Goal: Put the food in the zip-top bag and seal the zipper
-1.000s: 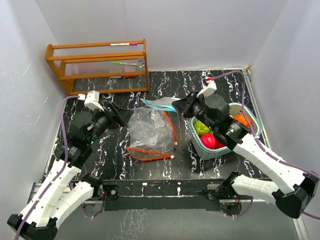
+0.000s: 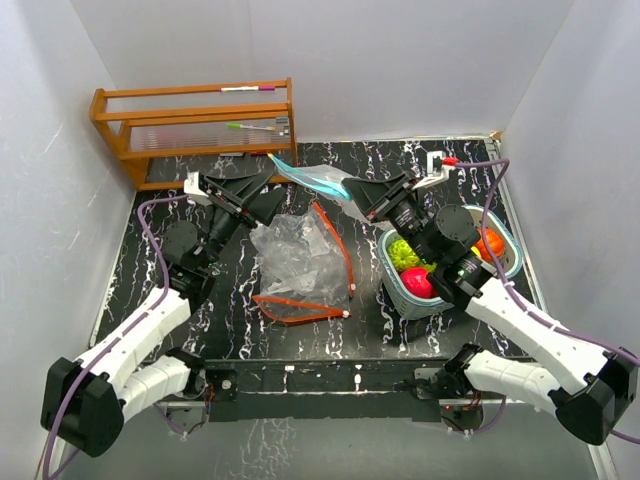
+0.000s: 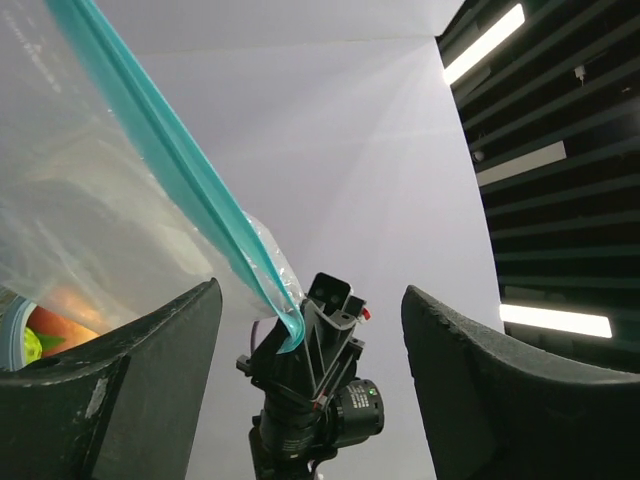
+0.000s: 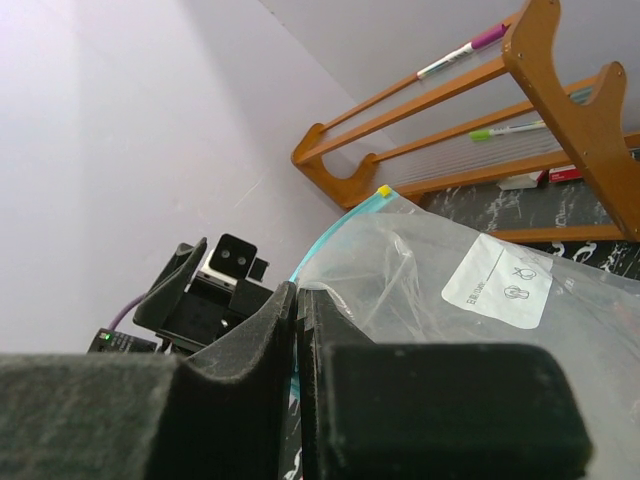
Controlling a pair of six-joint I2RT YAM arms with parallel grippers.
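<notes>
A clear zip bag with a blue zipper [image 2: 320,180] is lifted in the air, my right gripper [image 2: 365,200] shut on it; in the right wrist view it spreads rightward from the fingers, showing a white label [image 4: 498,282]. My left gripper [image 2: 265,200] is open with nothing between its fingers, beside the bag's zipper end; in the left wrist view the blue strip [image 3: 200,180] runs diagonally near its left finger. A second clear bag with orange zippers [image 2: 305,265] lies on the counter. Colourful food, including a red piece [image 2: 417,282], sits in a basket at right.
The basket [image 2: 410,305] stands under my right arm. A wooden rack [image 2: 190,115] with pens is at the back left. Grey walls enclose the marble counter [image 2: 240,340], whose front middle has the orange-zippered bag on it.
Both grippers have moved up and toward the back in the top view, the bag rising with the right one. The left gripper has also moved right, closer to the zipper end.
</notes>
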